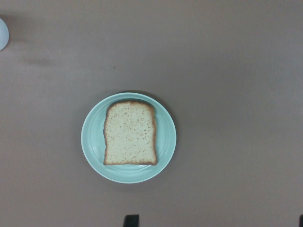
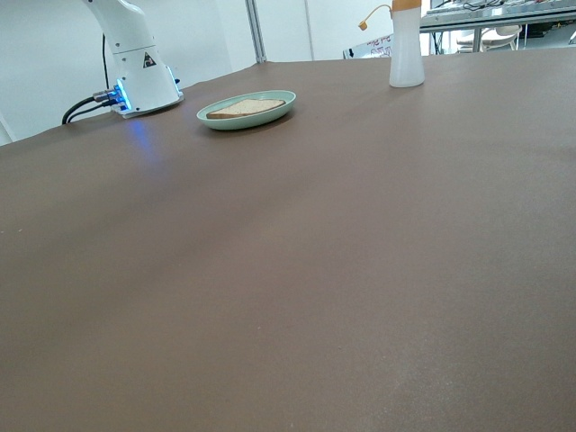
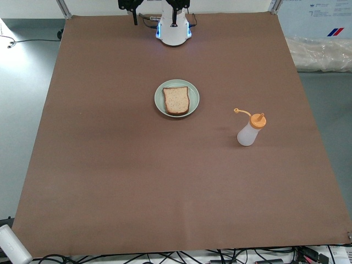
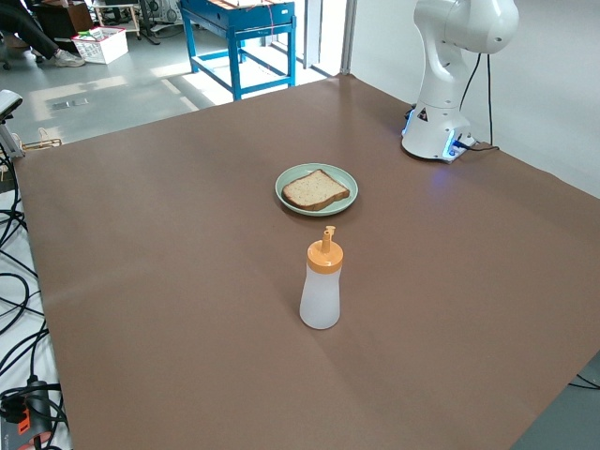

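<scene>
A slice of bread (image 3: 176, 100) lies on a pale green plate (image 3: 159, 105) mid-table; in the wrist view the bread (image 1: 129, 132) sits centred on the plate (image 1: 92, 132). A squeeze bottle (image 3: 247, 136) with an orange cap stands to the right in the left camera view, and nearer in the right camera view (image 4: 320, 300). My gripper (image 3: 154, 15) is raised at the back above the robot base, well away from the bread. Its black fingertips show at the bottom edge of the wrist view, wide apart, with only table visible between them.
The brown table (image 3: 181, 187) is otherwise clear. The white robot base (image 4: 431, 136) stands at its back edge with cables. Many cables run beyond the front edge (image 3: 181, 256).
</scene>
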